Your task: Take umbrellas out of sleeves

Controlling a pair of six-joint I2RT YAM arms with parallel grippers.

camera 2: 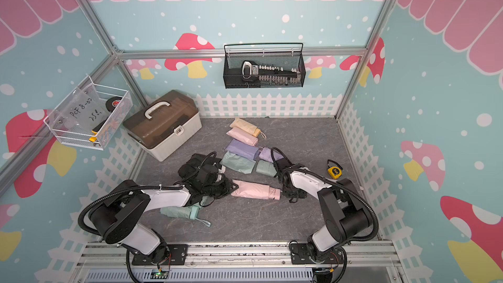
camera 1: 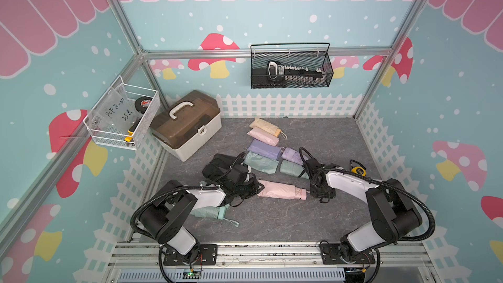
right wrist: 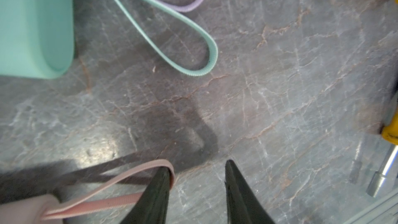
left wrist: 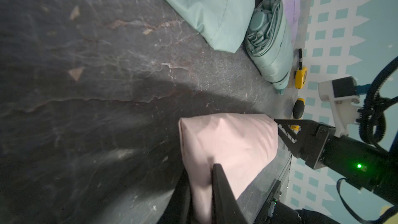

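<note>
The pink sleeved umbrella [camera 1: 281, 189] lies across the middle of the floor between both arms. My left gripper is at its left end, a finger on either side of the pink fabric; whether they press on it is unclear. At the right end, the pink wrist loop [right wrist: 124, 201] reaches in past one finger of my right gripper, whose fingers stand apart. Behind lie a green sleeve [camera 1: 261, 163], a green umbrella [left wrist: 271, 45], a violet sleeve [camera 1: 264, 149] and a lilac umbrella [camera 1: 291, 155]. Another green umbrella [camera 1: 209, 212] lies front left.
A pink sleeve [camera 1: 263, 136] and a yellow one [camera 1: 266, 126] lie farther back. The toolbox [camera 1: 186, 131] stands back left. A black item [camera 1: 214, 166] is beside the left arm, a tape measure [camera 2: 334, 172] at right. Floor at front centre is clear.
</note>
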